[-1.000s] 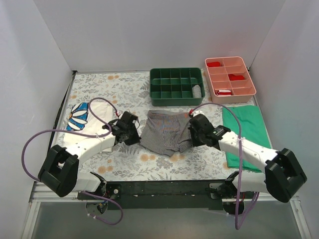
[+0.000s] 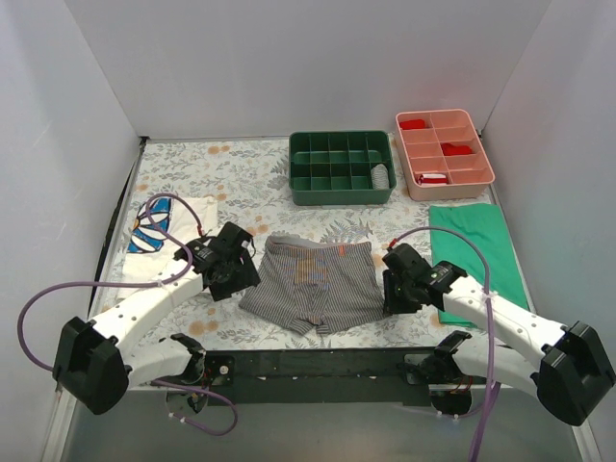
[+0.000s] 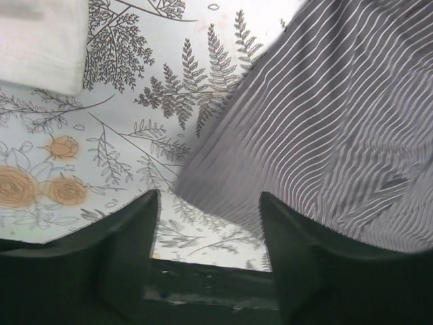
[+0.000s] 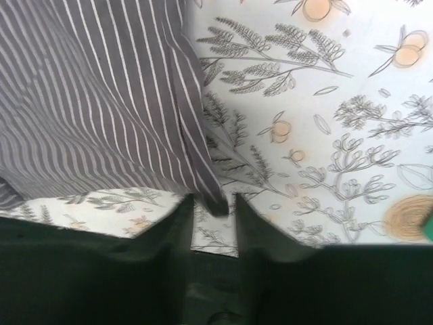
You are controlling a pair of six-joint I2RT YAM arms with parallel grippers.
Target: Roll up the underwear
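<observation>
The dark underwear [image 2: 313, 284] with thin pale stripes lies spread out on the table, its legs toward the front edge. My left gripper is open at the left leg corner; the fingers [image 3: 143, 213] stand wide apart, with the striped cloth [image 3: 250, 169] flat below and beyond them. At the right leg corner, my right gripper is partly open with a narrow gap. A pointed cloth tip [image 4: 215, 202] shows at that gap, and no firm hold on it is visible.
Behind the underwear stands a green divided box [image 2: 327, 197] with a rolled striped item [image 2: 379, 177]. A pink divided box [image 2: 462, 192] is at back right. Green cloth [image 2: 491, 250] lies on the right, white cloth [image 2: 197, 214] on the left. Open table lies between box and underwear.
The underwear has spread wider and flatter, its leg corners drawn outward toward the front. Lately the right gripper has come forward and slightly right, while the left gripper moved left and slightly forward.
</observation>
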